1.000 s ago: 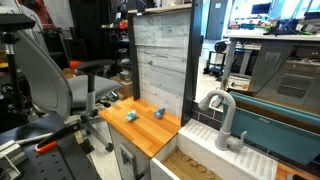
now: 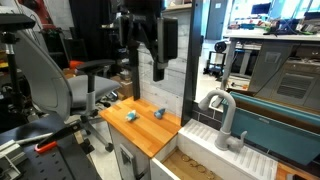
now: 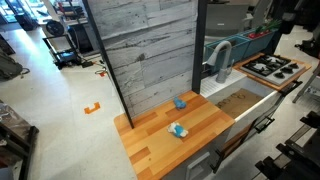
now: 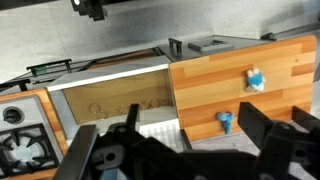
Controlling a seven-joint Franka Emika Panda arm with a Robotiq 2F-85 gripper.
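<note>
My gripper [image 2: 146, 76] hangs high above the wooden counter in the first exterior view, its fingers pointing down. In the wrist view the gripper is open, with a wide gap and nothing held between the fingers. Two small blue objects rest apart on the wooden counter [image 3: 153, 138]. One is pale blue and white [image 3: 178, 130]; the other is a deeper blue [image 3: 180, 103]. From above, the pale object [image 4: 256, 79] lies to the right of the gap, and the deeper blue object shows within it, near the right finger. Their exact kind is too small to tell.
An open drawer [image 4: 122, 94] with several small gold rings on its wooden bottom adjoins the counter. A grey faucet [image 2: 229, 118] rises behind it by the white drying rack [image 2: 254, 158]. Beyond stands a toy stove [image 3: 270, 66]. A whitewashed plank wall [image 3: 155, 55] backs the counter.
In the first exterior view, the gripper has come in from the upper left and now hangs lower, in front of the plank wall. The blue objects and the drawer have stayed put.
</note>
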